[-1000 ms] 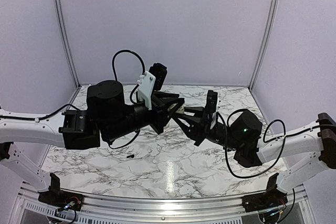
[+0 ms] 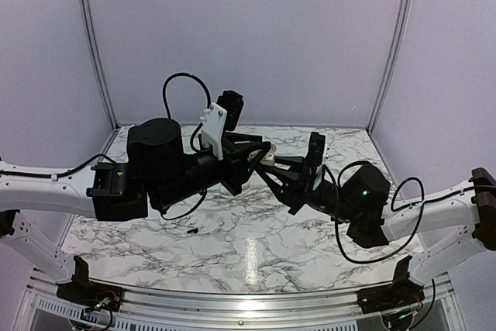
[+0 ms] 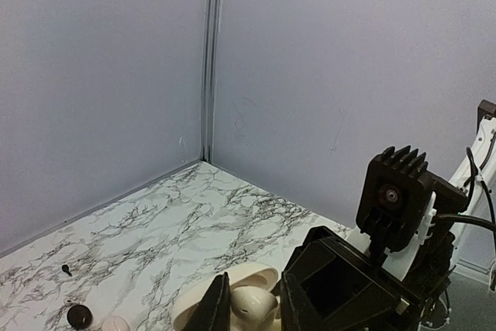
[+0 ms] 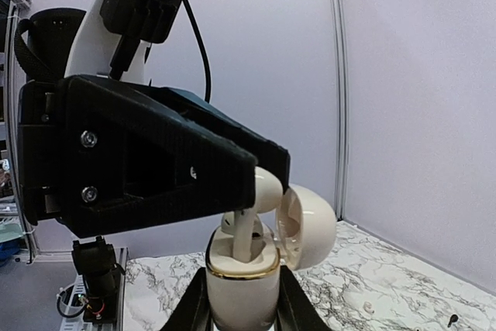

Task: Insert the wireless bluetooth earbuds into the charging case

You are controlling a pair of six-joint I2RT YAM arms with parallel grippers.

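My two grippers meet above the middle of the table. The right gripper is shut on the white charging case [image 4: 243, 292], whose gold-rimmed body stands upright with its lid [image 4: 308, 226] open to the side. My left gripper is shut on a white earbud [image 4: 265, 190], holding it with its stem pointing down into the top of the case; whether it is seated cannot be told. In the left wrist view the earbud [image 3: 252, 300] sits between the fingertips, in front of the lid.
On the marble table lie a black disc [image 3: 79, 316], a pale disc [image 3: 115, 323] and a small dark piece [image 2: 192, 230]. Walls enclose the back and sides. The front of the table is otherwise clear.
Both grippers have shifted very slightly in the top view, the left toward the left and the right slightly rightward. Their holds look unchanged.
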